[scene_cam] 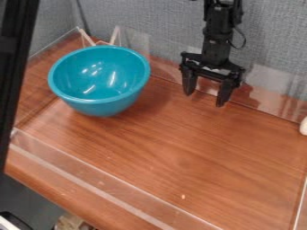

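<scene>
My black gripper (206, 91) hangs at the back centre of the wooden table, to the right of a large teal bowl (100, 81). The gripper is open, its two fingers apart and pointing down, with nothing visible between them. It is clear of the bowl. The bowl stands upright on the left part of the table and looks empty.
The wooden table (204, 162) is bare through the middle and front. Clear plastic strips run along its edges. Grey padded panels stand behind. A small white object (302, 126) sits at the far right edge, partly out of view.
</scene>
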